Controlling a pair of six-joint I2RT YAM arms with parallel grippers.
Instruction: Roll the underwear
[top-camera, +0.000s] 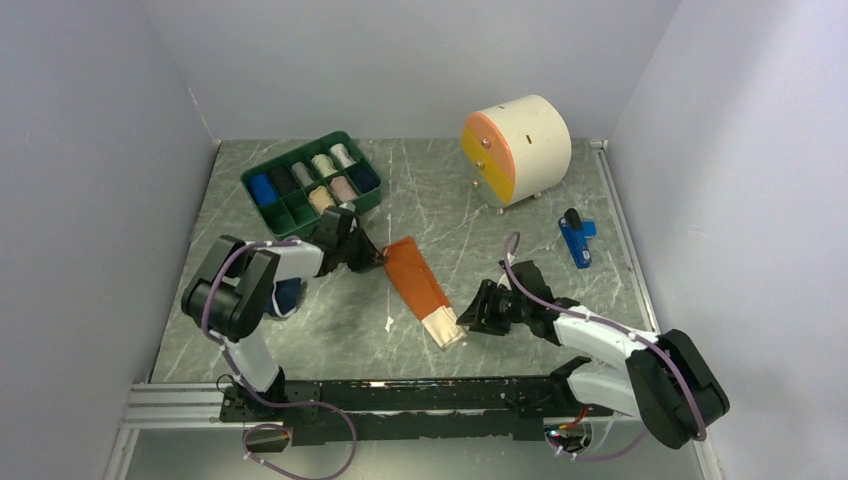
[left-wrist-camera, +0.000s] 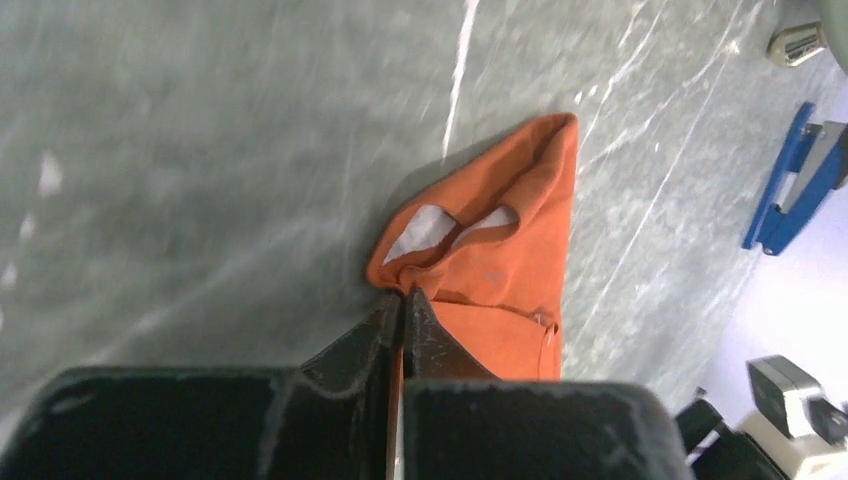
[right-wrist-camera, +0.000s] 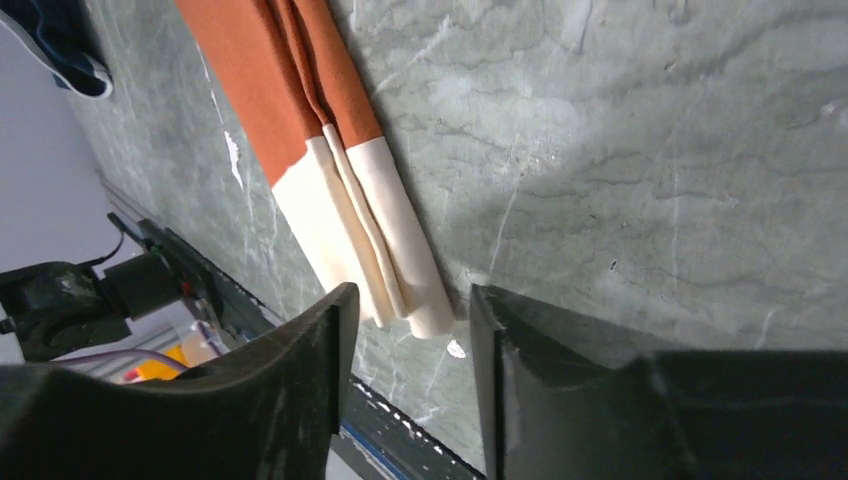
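Observation:
The underwear lies as a folded strip, orange (top-camera: 417, 281) over most of its length and cream (top-camera: 443, 326) at the near end. In the left wrist view, its orange end (left-wrist-camera: 505, 255) has a gaping fold, and my left gripper is shut on the edge there. My right gripper stands partly open at the other end. Between and just beyond its fingertips lies the cream end (right-wrist-camera: 395, 225), apparently resting on the table. A lengthwise fold runs along the strip in the right wrist view.
A green divided box (top-camera: 292, 231) with several rolled cloths stands behind my left arm. Dark blue cloth (top-camera: 285, 296) lies partly under that arm. A white drum-shaped cabinet (top-camera: 535, 145) and a blue stapler-like tool (top-camera: 575, 240) stand at right. The table's middle back is clear.

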